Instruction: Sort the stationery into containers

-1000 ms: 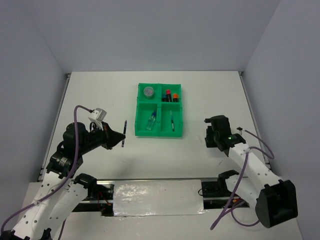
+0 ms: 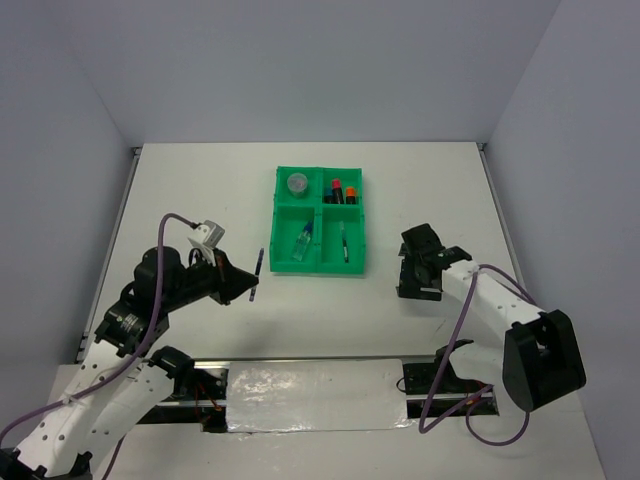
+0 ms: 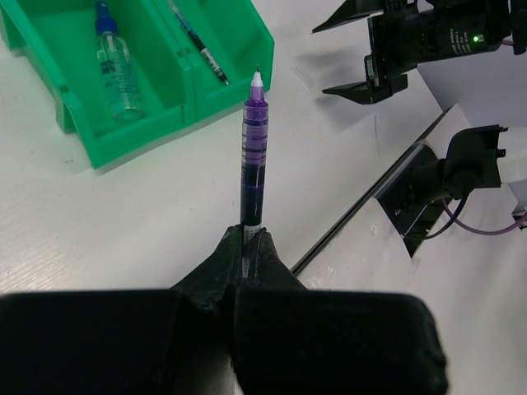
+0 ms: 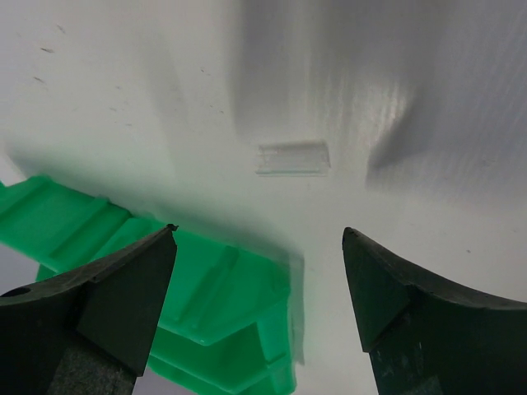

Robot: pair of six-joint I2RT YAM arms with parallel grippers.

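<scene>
A purple and black pen (image 3: 254, 156) stands out from the tips of my left gripper, which is shut on its lower end. From the top, this pen (image 2: 257, 272) is left of the green divided tray (image 2: 320, 269), clear of its wall. Inside the tray lie a blue-capped clear bottle (image 2: 302, 241) at front left and another pen (image 2: 345, 243) at front right. A round clear container (image 2: 297, 184) sits at back left; several small bottles (image 2: 338, 192) fill the back right. My right gripper is open and empty, over bare table right of the tray.
A small clear strip (image 4: 293, 160) is on the table beneath the right gripper. Along the front edge runs a shiny clear sheet (image 2: 315, 394). Bare table (image 2: 310, 320) stretches in front of the tray and between the two arms.
My left gripper has shifted slightly right toward the tray, carrying the pen. The right arm has swung left, nearer the tray. Things in the tray have kept their places.
</scene>
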